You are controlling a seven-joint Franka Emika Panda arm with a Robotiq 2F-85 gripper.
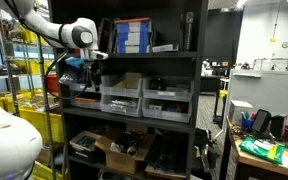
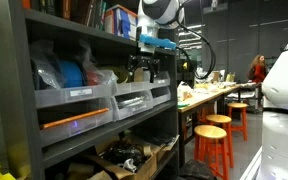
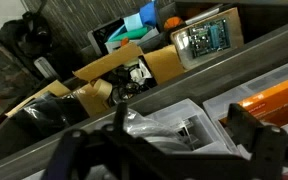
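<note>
My gripper is open, and nothing shows between its fingers. In the wrist view it hangs over a translucent bin (image 3: 196, 112) that holds clear plastic wrapping (image 3: 149, 130) and some small pieces. An orange item (image 3: 274, 98) lies in the bin to the right. In exterior view 1 the gripper (image 1: 94, 70) is in front of the shelf rack, above a row of translucent bins (image 1: 120, 104). Exterior view 2 shows the gripper (image 2: 142, 70) at the height of the bins' upper edges. How near the fingers are to the bin's contents is hard to tell.
An open cardboard box (image 1: 126, 150) with black items sits on the lower shelf, below the bins. Books and boxes (image 1: 132, 36) fill the shelf above. A table (image 1: 274, 160) with tools and a green packet (image 1: 262, 149) stands at the right. Red stools (image 2: 214, 145) are farther off.
</note>
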